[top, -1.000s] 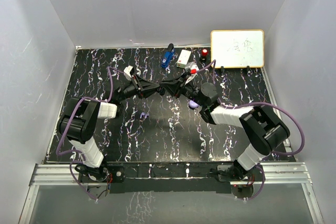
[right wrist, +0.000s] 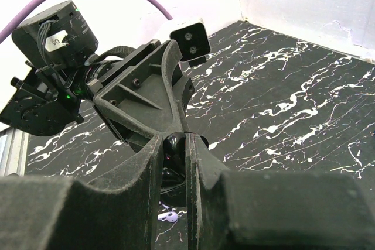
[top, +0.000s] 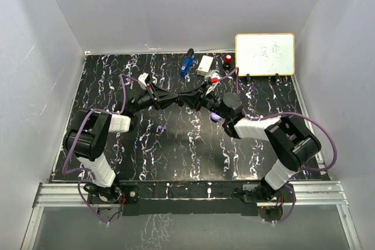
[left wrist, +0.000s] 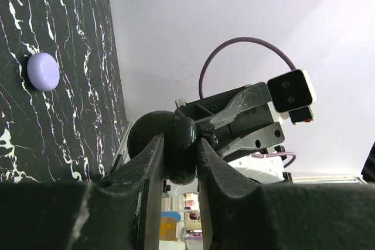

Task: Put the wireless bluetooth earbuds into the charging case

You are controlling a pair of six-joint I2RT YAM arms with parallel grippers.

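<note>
A glossy black earbud case [left wrist: 180,155] is between the two grippers at the table's centre. In the left wrist view my left gripper is shut on it. Behind it shows a rounded dark part [left wrist: 145,132], perhaps its lid. My right gripper meets the same black case [right wrist: 174,150] from the other side and is shut on it. The fingers hide much of the case, and I cannot tell whether an earbud is in it. Purple earbuds [top: 161,128] lie on the table to the left; one earbud [right wrist: 169,216] shows below the right gripper's fingers.
A purple rounded case [left wrist: 43,71] lies on the marbled table, below the right arm. At the back are a blue object [top: 187,64], a white box [top: 205,65], a red-capped bottle [top: 227,61] and a whiteboard [top: 265,54]. The front middle of the table is clear.
The right arm has shifted very slightly to the left, bringing the two grippers a touch closer. The left arm and the things on the table look unchanged.
</note>
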